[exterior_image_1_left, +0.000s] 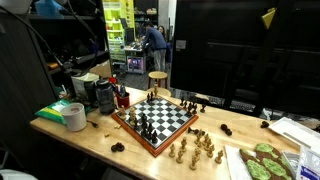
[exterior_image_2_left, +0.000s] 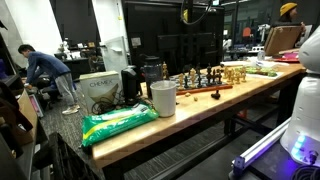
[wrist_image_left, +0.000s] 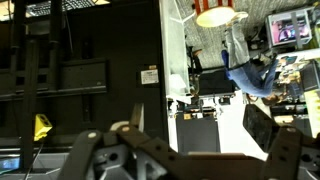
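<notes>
My gripper is open in the wrist view, its dark fingers far apart with nothing between them. It faces out into the room, away from the tabletop. A chessboard (exterior_image_1_left: 169, 117) with a brown border lies on the wooden table in exterior view 1. Several dark chess pieces (exterior_image_1_left: 148, 130) stand near its front left edge. Light pieces (exterior_image_1_left: 196, 153) are grouped off the board at the front right. In exterior view 2 the chess pieces (exterior_image_2_left: 233, 75) appear crowded along the table.
A white mug (exterior_image_1_left: 74, 117), a green bag (exterior_image_2_left: 120, 124) and dark containers (exterior_image_1_left: 105, 97) occupy the table's left end. At the right are a green-and-brown patterned item (exterior_image_1_left: 262, 163) and a white tray (exterior_image_1_left: 297, 132). Bare wood shows right of the board. A person (exterior_image_2_left: 48, 75) stands beyond the table.
</notes>
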